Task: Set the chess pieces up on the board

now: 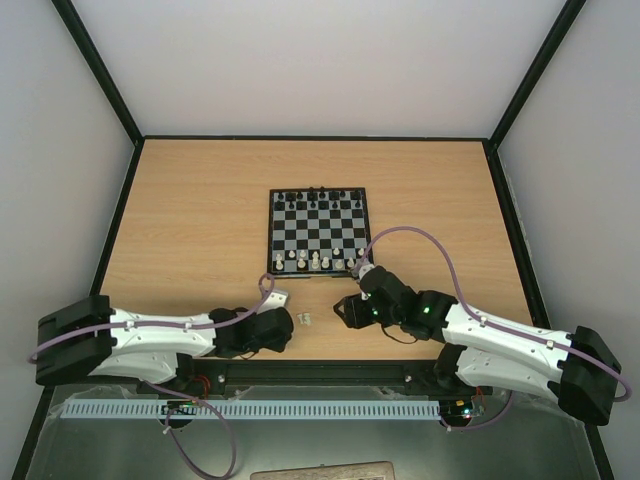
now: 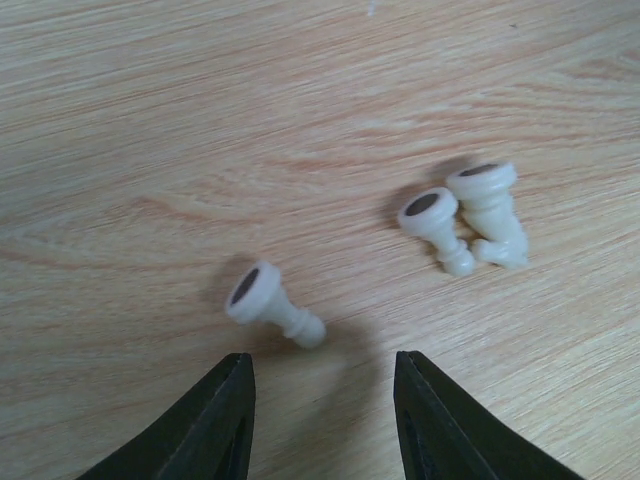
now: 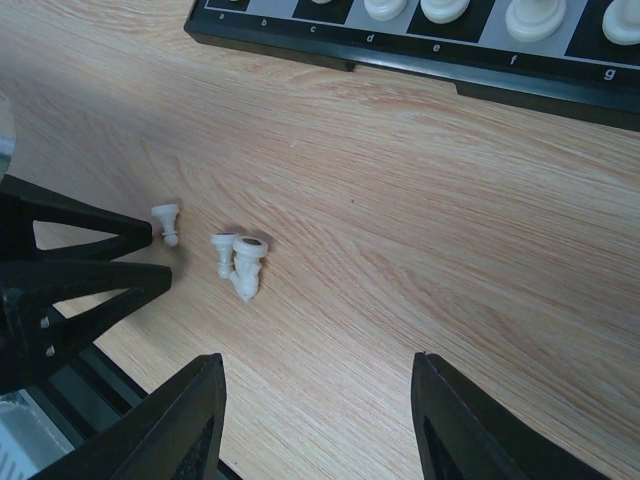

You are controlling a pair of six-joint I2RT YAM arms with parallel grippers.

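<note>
Three white chess pieces lie on their sides on the wood in front of the board. One pawn [image 2: 275,304] lies alone, just beyond the fingertips of my left gripper, which is parted with nothing between its fingers. A second small piece [image 2: 438,230] and a larger one [image 2: 492,212] touch each other farther right. In the right wrist view the left gripper points at the lone pawn [image 3: 167,223]. My right gripper stands open and empty over bare wood. On the chessboard [image 1: 318,228], black pieces line the far side and white pieces [image 1: 314,259] the near side.
The board's dark near edge [image 3: 400,58] runs across the top of the right wrist view. Both arms reach in from the table's front edge, with the loose pieces between them. Bare wood [image 1: 200,210] spreads left, right and behind the board.
</note>
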